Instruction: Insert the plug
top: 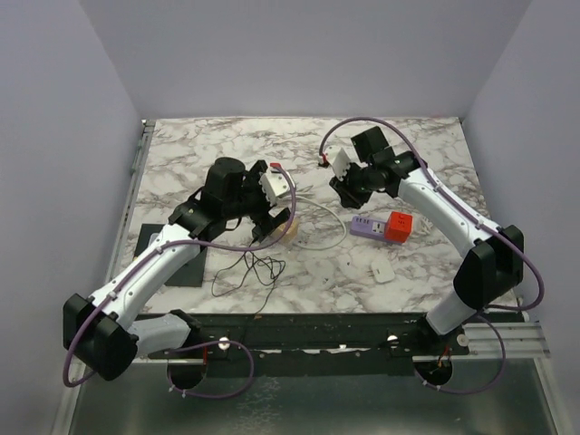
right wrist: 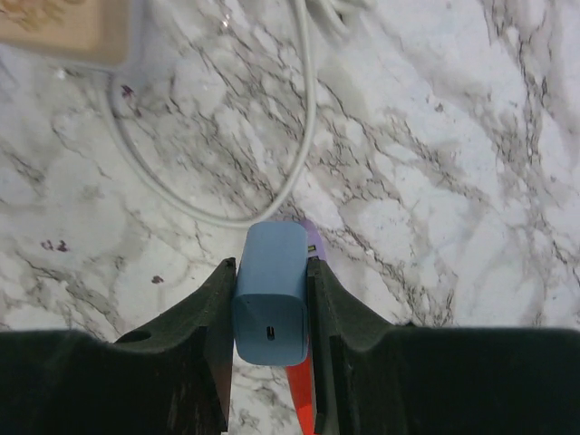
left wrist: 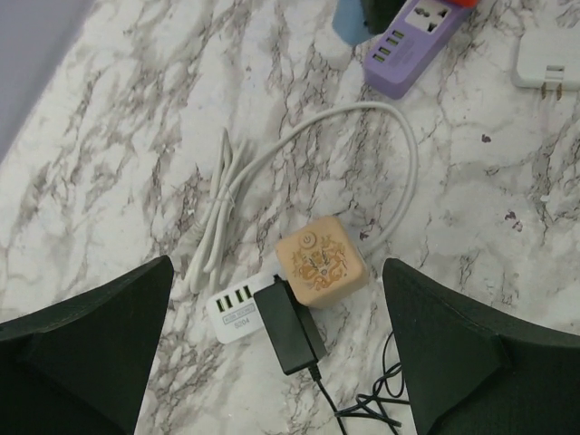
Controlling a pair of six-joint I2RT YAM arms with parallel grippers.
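My right gripper is shut on a light blue block (right wrist: 272,263), held above the table just left of the purple power strip (top: 370,227) with its red end (top: 400,227). That strip's socket (left wrist: 426,14) shows in the left wrist view. My left gripper is open over a tan cube (left wrist: 322,261), a white USB strip (left wrist: 231,317) and a black adapter (left wrist: 288,326) with its cable; nothing is between its fingers.
A white cord (left wrist: 408,145) curves across the middle. A white charger (left wrist: 548,62) lies at the front right, dark flat objects (top: 181,276) at the left. The back of the marble table is clear.
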